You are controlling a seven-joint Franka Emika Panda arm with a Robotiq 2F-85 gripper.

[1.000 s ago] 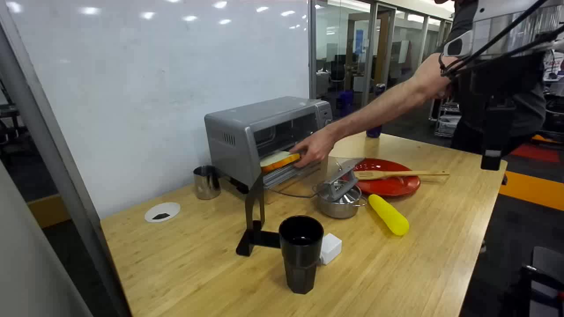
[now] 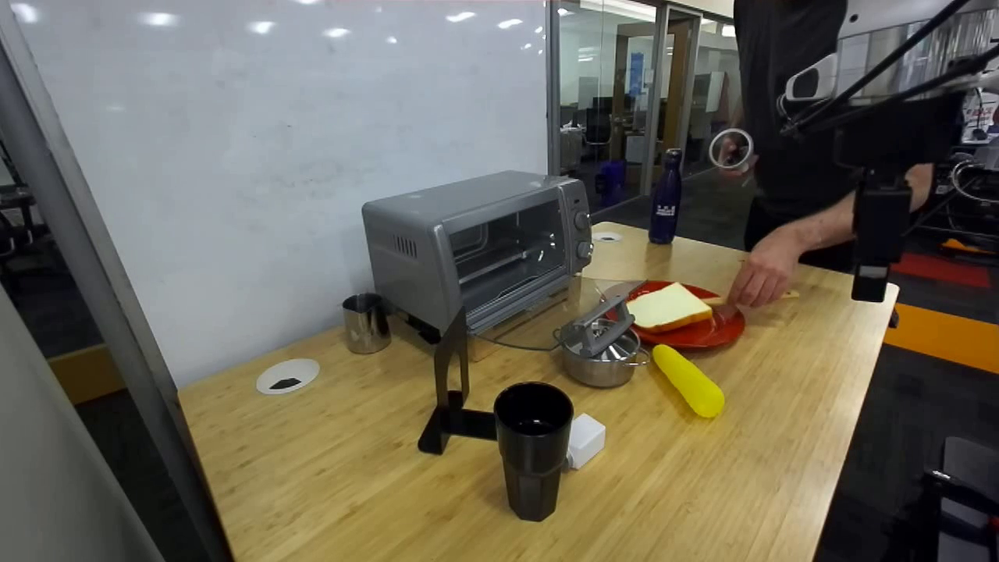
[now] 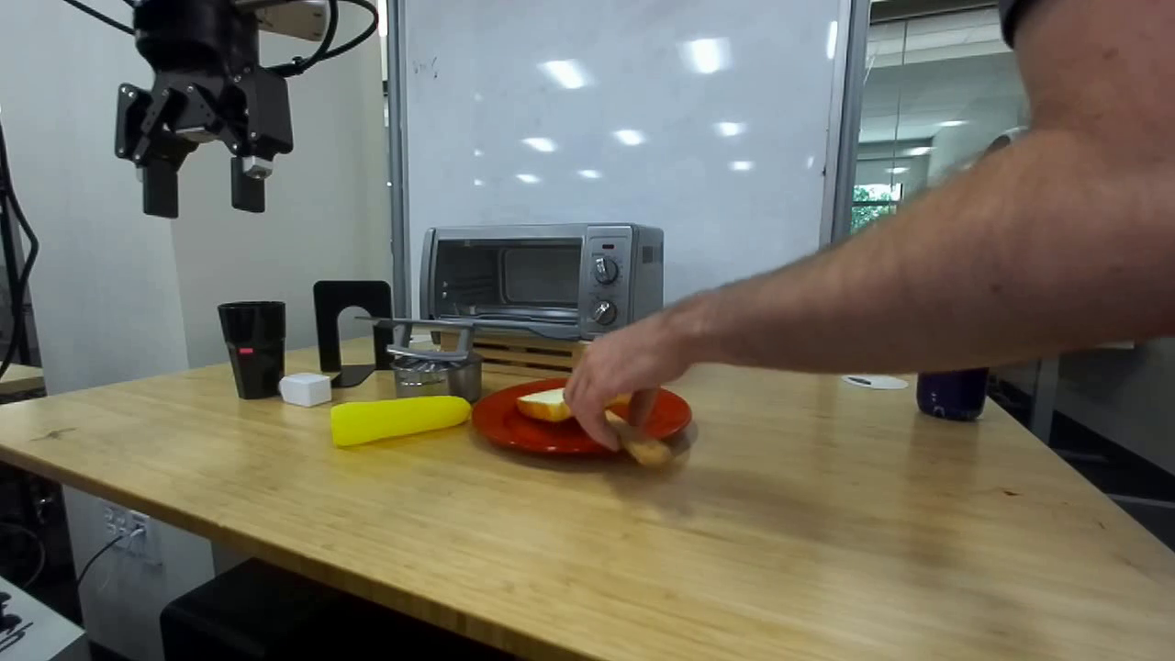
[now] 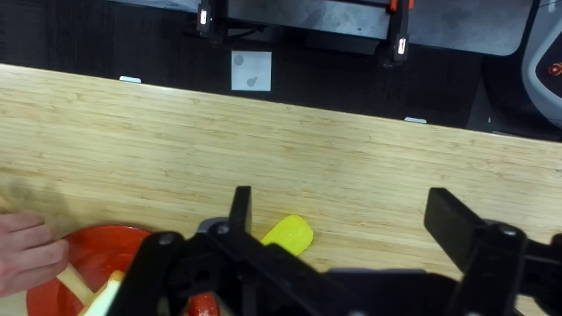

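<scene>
My gripper (image 3: 204,196) hangs open high over the left part of the table, nothing between its fingers. The wrist view shows its two fingers spread wide, with the tip of a yellow object (image 4: 293,231) far below them. A slice of bread (image 2: 669,307) lies on a red plate (image 2: 716,329). A person's hand (image 3: 631,369) reaches over the plate and grips a wooden utensil (image 3: 639,442). The grey toaster oven (image 2: 478,245) stands against the whiteboard with its door down.
A lidded metal pot (image 2: 599,361), a black cup (image 2: 534,449), a white block (image 2: 587,440), a black stand (image 2: 449,398) and a metal cup (image 2: 366,324) share the table. A dark blue bottle (image 2: 666,198) stands at the far end. The near table strip is clear.
The bread has gone from the oven opening to the red plate. The person's arm has withdrawn from the oven, and a hand is now on the wooden utensil. My gripper looks unmoved.
</scene>
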